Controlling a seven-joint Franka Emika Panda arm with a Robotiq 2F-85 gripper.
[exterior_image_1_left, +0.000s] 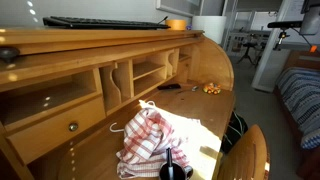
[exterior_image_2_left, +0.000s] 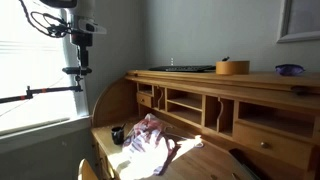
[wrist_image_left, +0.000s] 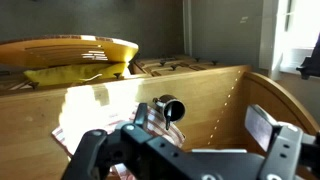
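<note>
A red-and-white checked cloth (exterior_image_1_left: 150, 138) lies crumpled on the wooden desk, seen also as the bright cloth (exterior_image_2_left: 148, 150) in exterior view 2. Close beside it stands a dark mug (wrist_image_left: 174, 107), with a dark handle-like piece rising from it in exterior view 1. High above the desk's left end hangs my gripper (exterior_image_2_left: 78, 73), clear of cloth and mug. From the wrist view, its fingers stand wide apart to left and right, and nothing shows between them. The gripper's lower parts partly hide the cloth there.
The desk's hutch (exterior_image_1_left: 110, 90) has drawers and open cubbies along the back. On its top sit a black keyboard (exterior_image_1_left: 105, 22) and an orange round container (exterior_image_2_left: 232, 67). Small orange items (exterior_image_1_left: 211, 88) lie at the desk's far end. A wooden chair back (exterior_image_1_left: 246, 156) stands in front.
</note>
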